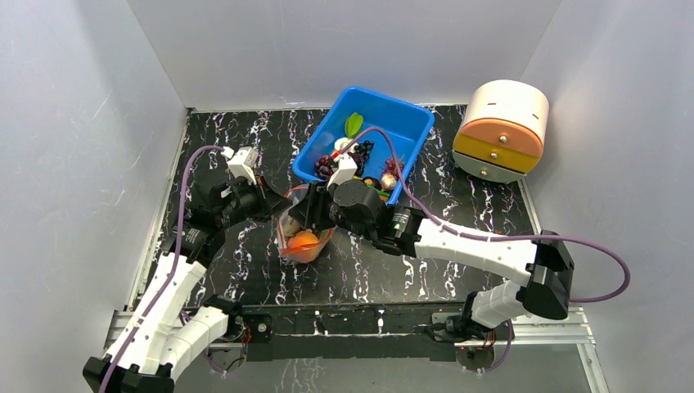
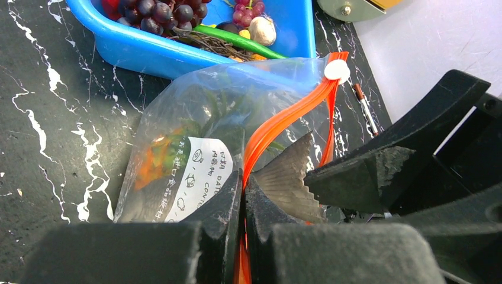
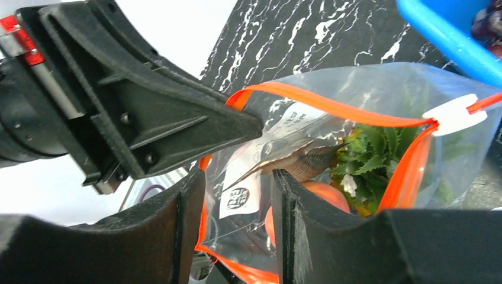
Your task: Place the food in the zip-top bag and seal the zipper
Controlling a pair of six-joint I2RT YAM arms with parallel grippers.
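Observation:
The clear bag [image 1: 315,248] with an orange zipper stands with its mouth spread. Inside are an orange round fruit [image 1: 303,239], a spiky green top [image 3: 379,157] and a fish whose tail fin [image 2: 287,177] rises toward the mouth. My left gripper is shut on the bag's orange zipper edge [image 2: 284,121]. Over the mouth is my right gripper, its fingers [image 3: 189,207] part open, with a gap between them. In the right wrist view the tail fin [image 3: 302,163] lies just beyond its fingertips, not gripped. A white slider [image 3: 456,115] sits on the zipper's far end.
Behind the bag stands a blue bin [image 1: 413,131] with grapes and other food. A small drawer cabinet [image 1: 501,131] is at the back right. A marker pen lies on the counter at the right, in front of the cabinet.

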